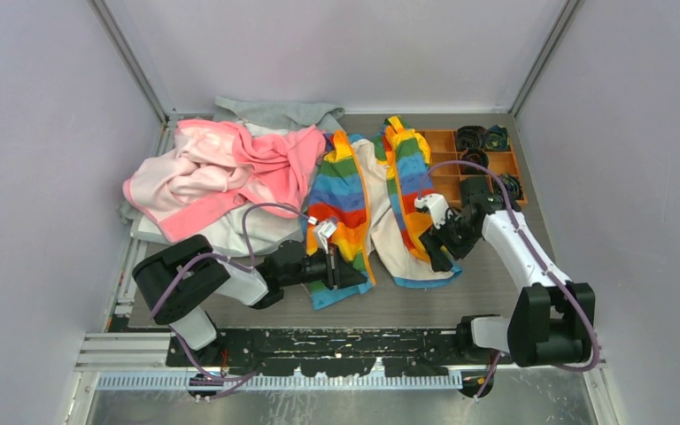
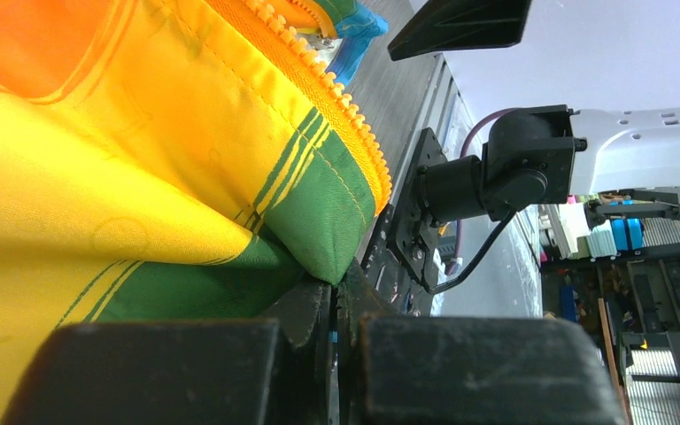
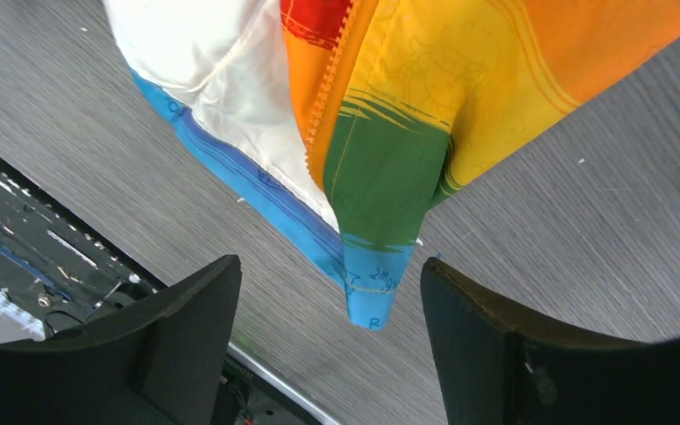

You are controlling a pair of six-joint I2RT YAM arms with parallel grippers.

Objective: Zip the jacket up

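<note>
A rainbow-striped jacket (image 1: 338,190) lies spread open on the table with its cream lining showing. My left gripper (image 1: 339,276) is shut on the left front near the zipper's lower end; in the left wrist view green fabric meets its fingertips (image 2: 336,285), below the orange zipper teeth (image 2: 345,106). My right gripper (image 1: 436,257) is open above the other front's lower corner. The right wrist view shows that corner, with orange zipper tape (image 3: 323,97) and a blue hem tip (image 3: 370,297), between and beyond the parted fingers, with a gap around it.
A pink and white blanket pile (image 1: 212,173) fills the table's left. An orange compartment tray (image 1: 447,142) with dark coiled items sits at the back right. Bare grey table (image 1: 496,283) shows at the right and front.
</note>
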